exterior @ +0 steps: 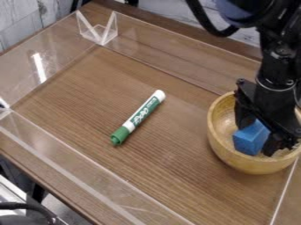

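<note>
A yellow bowl (235, 161) sits at the right edge of the table, holding a blue block (251, 136). My black gripper (261, 123) reaches down into the bowl from above right, its fingers around or just over the block; whether they touch it is unclear.
A green and white tube (137, 118) lies diagonally left of the bowl. A clear plastic V-shaped piece (94, 31) stands at the back left. The wooden table (106, 176) is clear across much of its front and middle. Dark cables show at the lower left corner.
</note>
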